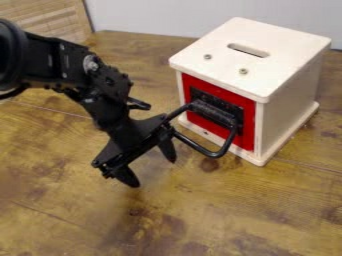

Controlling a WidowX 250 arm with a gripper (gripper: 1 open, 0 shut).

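Observation:
My black gripper [148,165] hangs low over the wooden table, left of a cream wooden box [287,117] with a red front. Its two fingers stand apart, pointing down, with nothing visible between them. A black tubular handle [219,152] sticks out from the black fitting [213,107] on the red front toward my gripper, its near part passing close beside or behind the gripper's body; whether they touch I cannot tell.
The wooden table [254,215] is bare in the foreground and to the right. A woven or slatted light panel [40,100] lies at the left behind the arm.

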